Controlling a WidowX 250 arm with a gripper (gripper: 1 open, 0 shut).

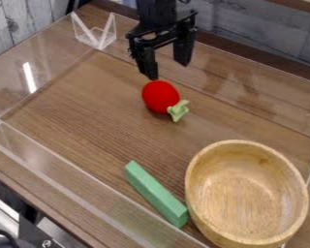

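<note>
A black robot gripper (162, 56) hangs at the top centre of the camera view, its two black fingers apart and nothing seen between them. Below it on the wooden table lies a red round object (159, 96) with a small green leafy part, like a strawberry. A wooden bowl (244, 148) sits at the lower right, and a green bar (155, 189) lies to its left.
The wooden table (67, 126) has clear room on the left and at the upper right. White plastic pieces are at the top left and left edge. A dark object is at the bottom left corner.
</note>
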